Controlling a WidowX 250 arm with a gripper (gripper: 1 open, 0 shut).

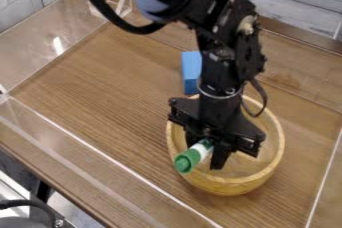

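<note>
My gripper [209, 132] is low over a round tan bowl [238, 182], shut on a white and green cylinder [190, 158]. The cylinder slants with its green end toward the bowl's front left rim. The gripper's body hides much of the bowl's inside and part of the cylinder.
A blue block [191, 72] stands behind the bowl, partly hidden by the arm. The wooden surface [94, 92] is clear to the left. A clear wall runs along the left edge, and a pale panel is at the back.
</note>
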